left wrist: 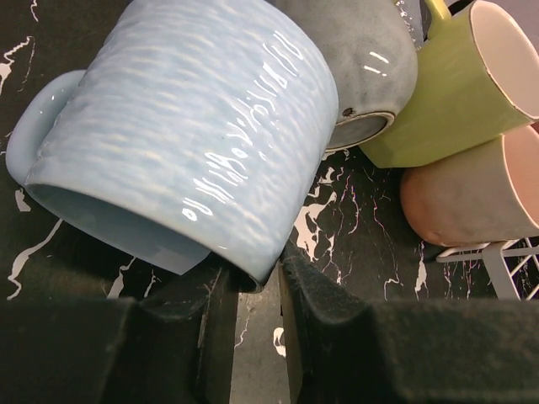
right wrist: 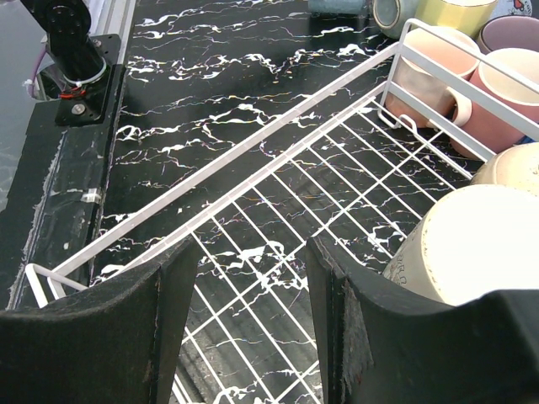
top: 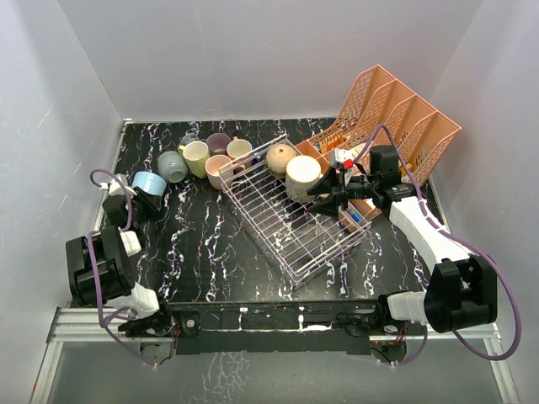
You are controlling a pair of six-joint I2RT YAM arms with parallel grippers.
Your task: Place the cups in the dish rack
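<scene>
A light blue cup (top: 150,183) lies tipped at the far left, its mouth toward my left gripper (top: 157,197). In the left wrist view the cup's wall (left wrist: 202,118) fills the upper left, and its near rim comes down between the fingertips of the narrowly parted gripper. Whether they press on the rim is unclear. The dish rack (top: 290,273) holds a white cup (top: 301,178) and a beige cup (top: 280,157) at its back. Over the rack's right part, beside the white cup, my right gripper is open, only rack wires showing between its fingers.
Grey (top: 173,167), green (top: 195,157), pink (top: 216,171) and purple (top: 218,143) cups crowd the back, one more pink cup (top: 239,150) against the rack. An orange crate (top: 396,114) leans at back right. The counter left of the rack is clear.
</scene>
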